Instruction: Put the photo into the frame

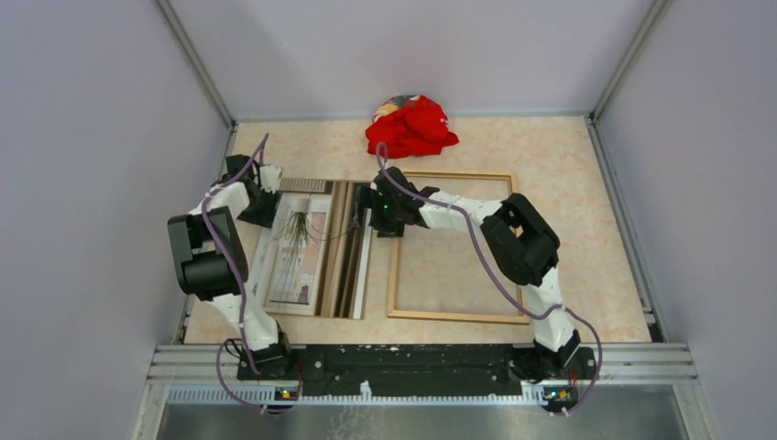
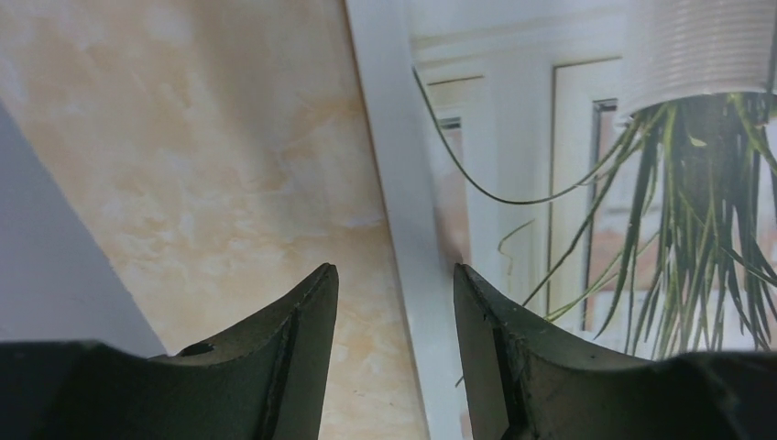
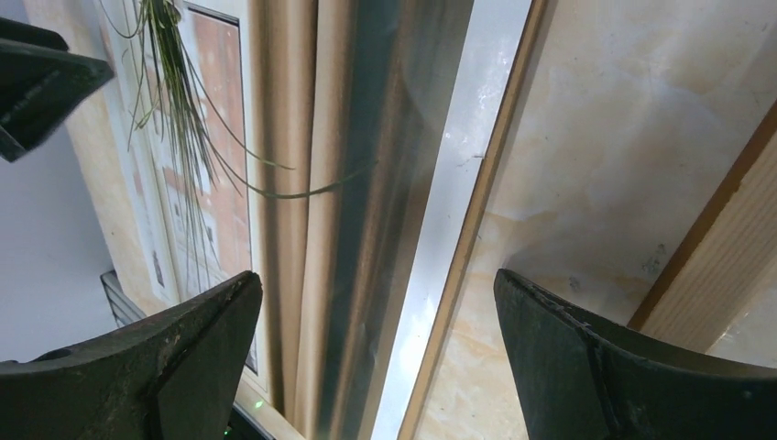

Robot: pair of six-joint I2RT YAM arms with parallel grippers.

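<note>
The photo [image 1: 295, 257], a picture of hanging green plants, lies at the left of the table with wood-toned strips along its right side. My left gripper is over its white left edge [image 2: 408, 183], fingers apart with nothing seen held. My right gripper stands open over the photo's right-hand edge, where a white strip [image 3: 449, 211] runs between its fingers. The empty wooden frame [image 1: 455, 317] lies to the right, partly under the right arm.
A red cloth [image 1: 412, 128] lies at the back centre. Bare table [image 1: 586, 247] is free at the right. Walls border the left, back and right.
</note>
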